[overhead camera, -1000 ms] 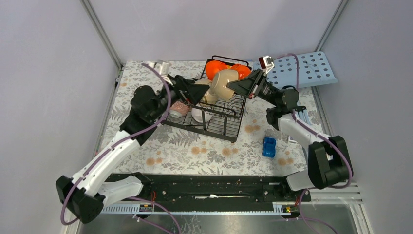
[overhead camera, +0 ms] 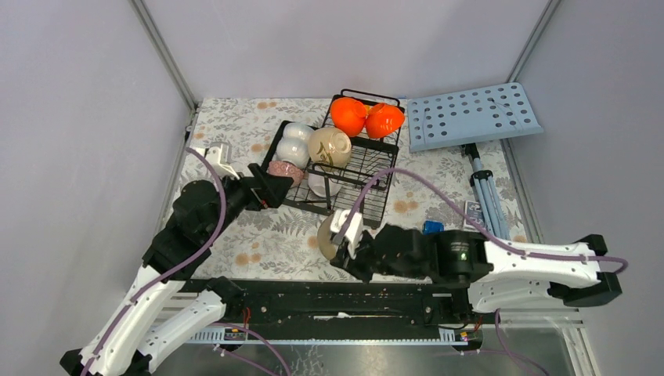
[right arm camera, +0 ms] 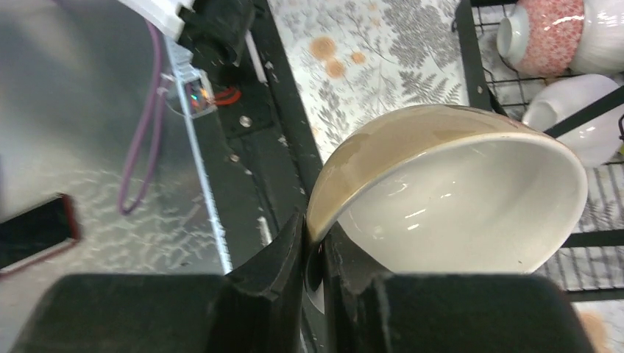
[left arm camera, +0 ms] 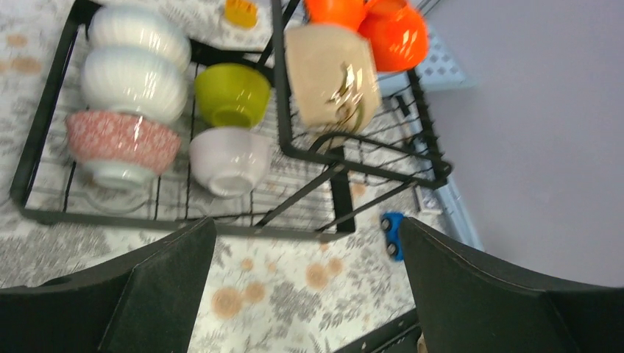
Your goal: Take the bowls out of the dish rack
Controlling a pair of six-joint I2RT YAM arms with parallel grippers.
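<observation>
A beige bowl (right arm camera: 419, 129) hangs tilted in front of the rack, its rim pinched by my right gripper; from above, this bowl (overhead camera: 326, 237) is partly covered by the arm. The black dish rack (left arm camera: 44, 147) holds white bowls (left arm camera: 134, 82), a pink patterned bowl (left arm camera: 122, 141), a small pale bowl (left arm camera: 229, 158) and a green bowl (left arm camera: 232, 92) below. On its upper tier stand another beige bowl (overhead camera: 330, 147) and two orange bowls (overhead camera: 348, 115). Left of the rack, my left gripper (overhead camera: 274, 188) is open, and in its wrist view nothing lies between the fingers.
A blue toy-like object (overhead camera: 432, 226) lies right of the rack. Farther right are a light blue perforated panel (overhead camera: 474, 117) and blue tubes (overhead camera: 489, 204). Bare patterned table (overhead camera: 250, 243) shows in front of the rack.
My right gripper has carried the beige bowl from over the rack toward the table's front. My left gripper has drawn back to the left and toward the front.
</observation>
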